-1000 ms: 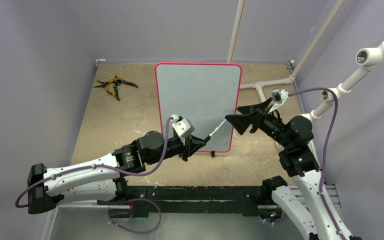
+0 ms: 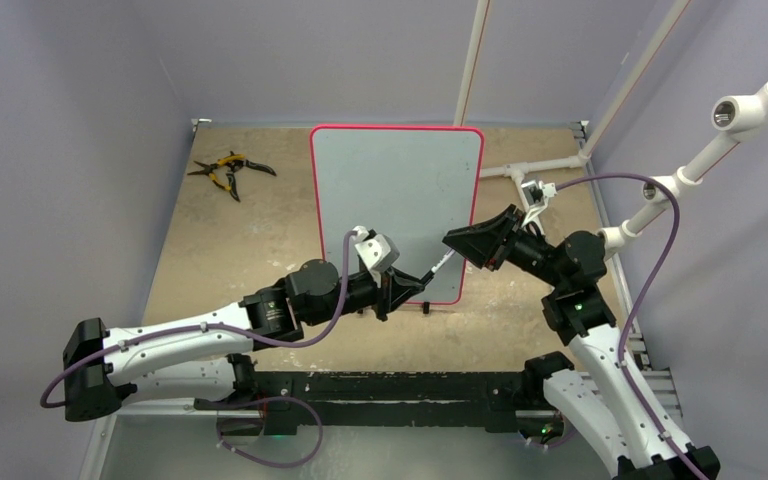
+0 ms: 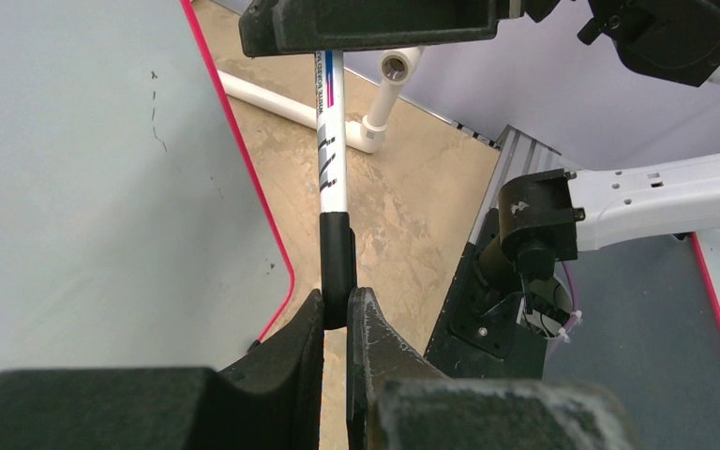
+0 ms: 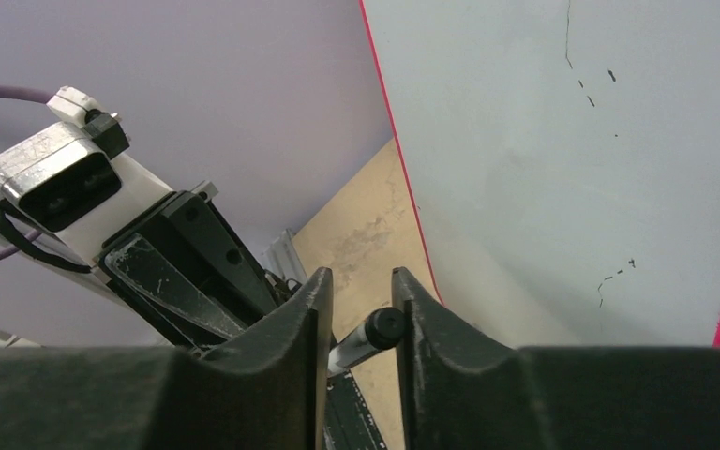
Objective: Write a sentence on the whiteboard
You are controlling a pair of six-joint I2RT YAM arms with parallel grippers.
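Observation:
A whiteboard (image 2: 390,170) with a red rim stands in the middle, a few small dark marks on it. A black-and-white marker (image 3: 332,159) is held upright in the left wrist view by my left gripper (image 2: 415,285), shut on its black end. My right gripper (image 2: 450,244) is at the marker's other end, over the board's right part. In the right wrist view its fingertips stand apart on either side of the marker's end (image 4: 384,326); whether they touch it is hard to tell.
Pliers (image 2: 228,170) lie on the tan table (image 2: 230,240) left of the board. White pipes (image 2: 700,163) run along the right side and behind the board's right edge. The table left of the board is mostly clear.
My right gripper has shifted slightly left and down in the top view, onto the marker's end. My left gripper, with the marker, has moved a little to the right.

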